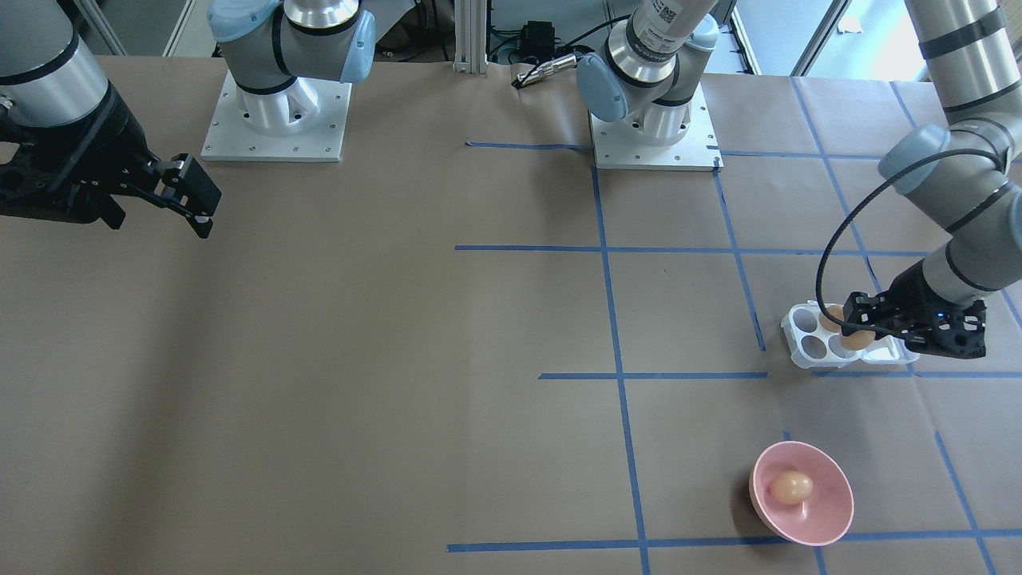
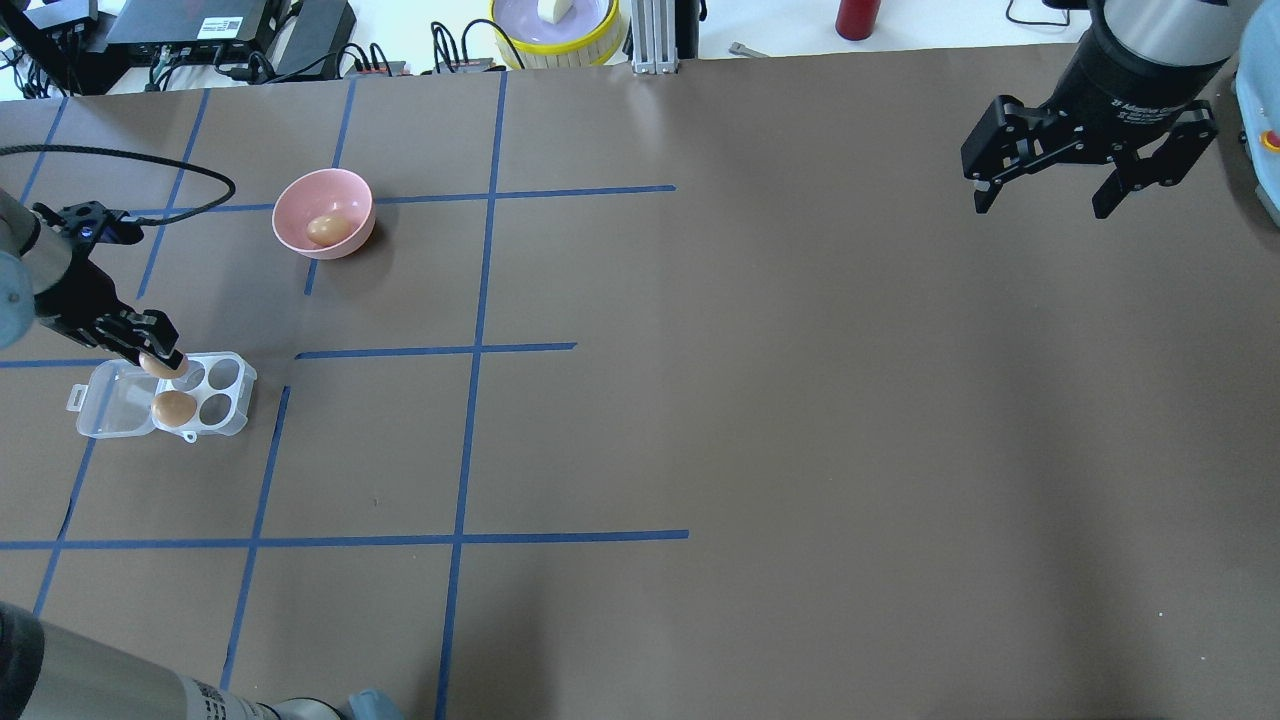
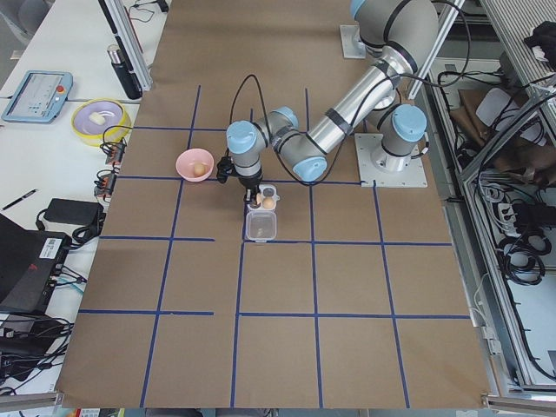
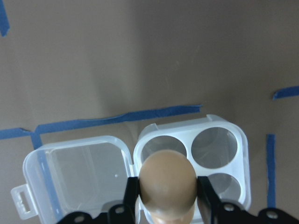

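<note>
My gripper is shut on a brown egg [image 4: 167, 179], held over the white egg carton [image 4: 214, 123] in the wrist view. A second egg [image 2: 174, 408] sits in a cup of the carton, partly under the held one in the wrist view; other visible cups are empty. The clear lid [image 4: 79, 177] lies open beside the cups. In the top view the gripper reaches in from the left over the carton. A pink bowl [image 2: 294, 228] holds another egg [image 2: 327, 229].
Other arms stand at the table's edges, one black gripper [image 2: 1080, 156] hanging at the top right of the top view. The middle of the table [image 2: 780, 396] is clear. A black cable loops over my arm.
</note>
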